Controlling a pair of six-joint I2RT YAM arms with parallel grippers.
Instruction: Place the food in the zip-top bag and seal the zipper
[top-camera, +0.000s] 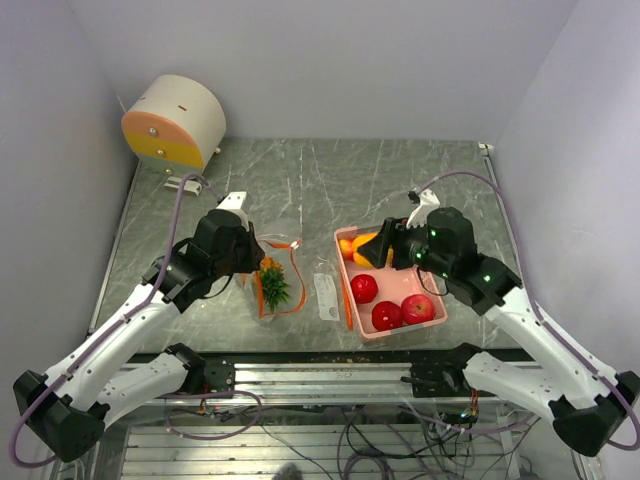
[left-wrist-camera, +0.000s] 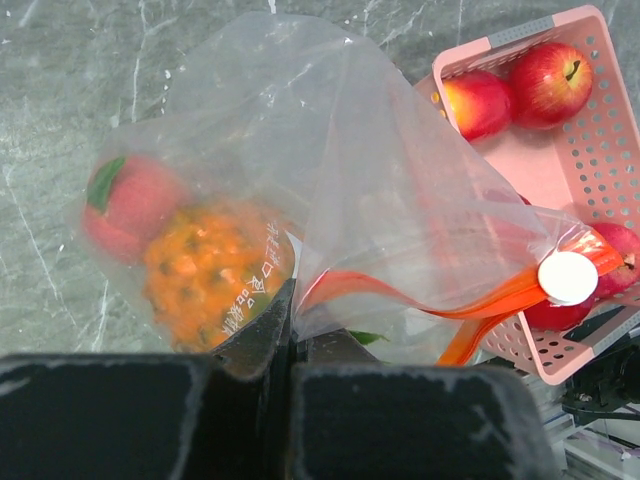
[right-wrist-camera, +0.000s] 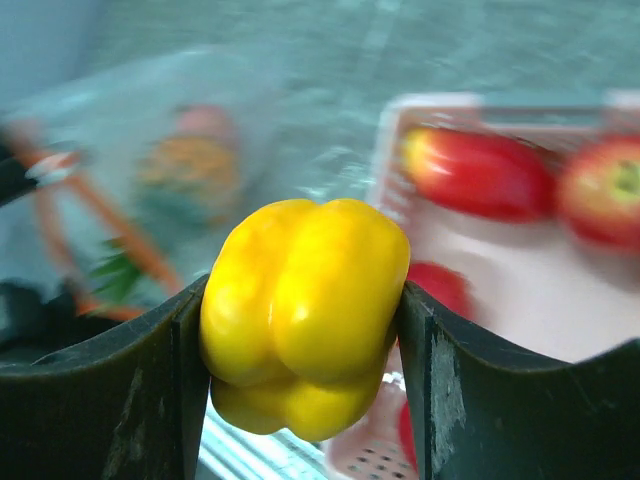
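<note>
A yellow bell pepper (right-wrist-camera: 305, 310) is gripped between the fingers of my right gripper (top-camera: 382, 256), raised over the back part of the pink basket (top-camera: 362, 331). My left gripper is shut on the edge of the clear zip bag (left-wrist-camera: 240, 90), which has an orange zipper (left-wrist-camera: 500, 300) with a white slider (left-wrist-camera: 568, 278). The bag's mouth gapes in the top view. Inside lie a pineapple (left-wrist-camera: 215, 265) and a peach-like fruit (left-wrist-camera: 135, 208) with a green leaf.
The basket holds several red fruits, including an apple (top-camera: 417, 308), and a red-yellow fruit (right-wrist-camera: 480, 172). A white cylindrical container (top-camera: 180, 105) stands at the back left. Between bag and basket lies a pale strip (top-camera: 327, 297). The table behind them is otherwise clear.
</note>
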